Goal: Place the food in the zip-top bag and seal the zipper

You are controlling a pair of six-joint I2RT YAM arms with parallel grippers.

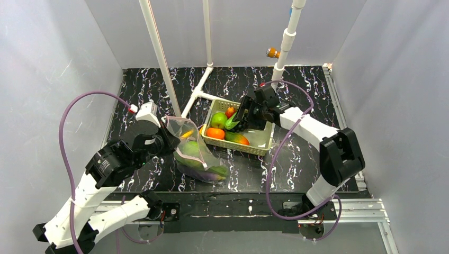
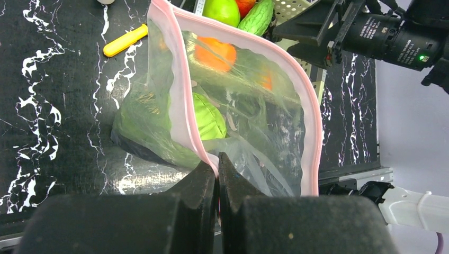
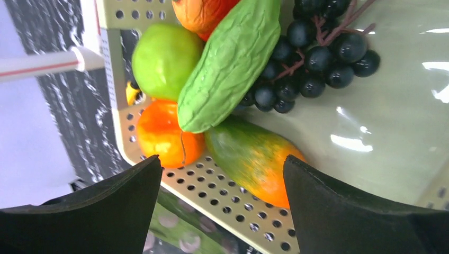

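Note:
A clear zip top bag (image 2: pixel 249 106) with a pink-edged mouth stands gaping, green and purple food inside it. My left gripper is shut on the bag's rim at one corner of the mouth. Over the pale basket (image 1: pixel 262 149) my right gripper hangs open, nothing between its fingers. Below it lie a green and orange papaya (image 3: pixel 254 153), an orange fruit (image 3: pixel 168 135), a green cucumber (image 3: pixel 230 69), a green apple (image 3: pixel 164 59) and dark grapes (image 3: pixel 317 61). A red-orange item (image 3: pixel 201 13) sits at the basket's far end.
White pipes (image 1: pixel 197 91) run along the back, close to the basket. On the counter beside the bag lies a yellow stick-shaped thing (image 2: pixel 125 41). Bare marble counter (image 1: pixel 296 169) stretches to the right of the basket.

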